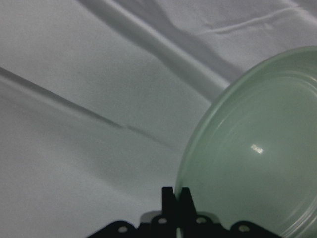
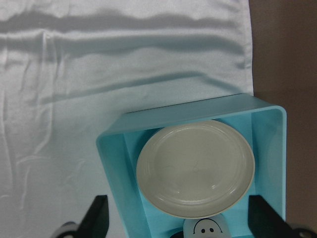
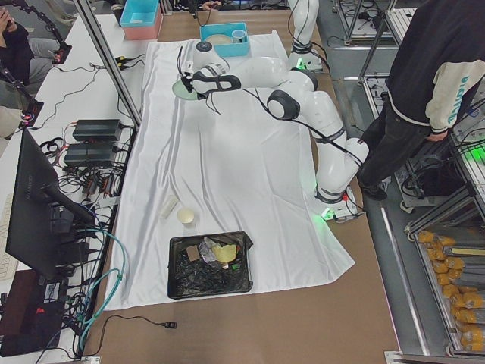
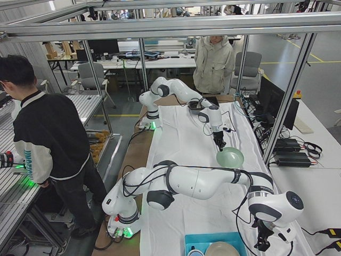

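A pale green plate (image 1: 257,144), also in the right camera view (image 4: 230,159), has its rim between the fingertips of my left gripper, which is shut on it. In the right wrist view my right gripper is open above a light blue bin (image 2: 267,153). Inside that bin are a beige plate (image 2: 195,168) and a white piece with a smiley face (image 2: 207,229), partly hidden at the bottom edge.
A black bin (image 3: 208,273) with assorted waste stands at the near end of the cloth, with a cream cup (image 3: 186,216) and a pale bar (image 3: 168,206) beside it. The cloth's middle is clear. A person stands alongside the table.
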